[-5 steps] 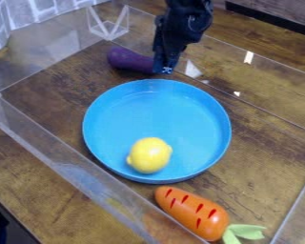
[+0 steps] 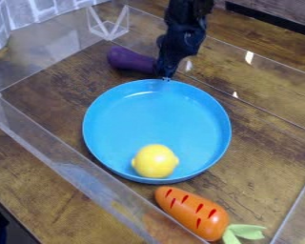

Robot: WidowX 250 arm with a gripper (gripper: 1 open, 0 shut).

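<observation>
A dark gripper (image 2: pixel 168 67) reaches down from the top centre to the right end of a purple eggplant (image 2: pixel 127 59), just behind the blue plate (image 2: pixel 136 114). Its fingertips are small and dark, and whether they close on the eggplant is unclear. A yellow lemon (image 2: pixel 155 160) rests in the front part of the plate. An orange toy carrot (image 2: pixel 193 212) with pale green leaves lies at the lower right, outside the plate.
Clear transparent walls (image 2: pixel 79 181) border the wooden table (image 2: pixel 251 124) at left and front. The table is bare to the right of the plate and left of it.
The gripper has shifted down and slightly right, its shape narrower at the eggplant's end. The lemon sits a little further right and lower in the plate than a second ago.
</observation>
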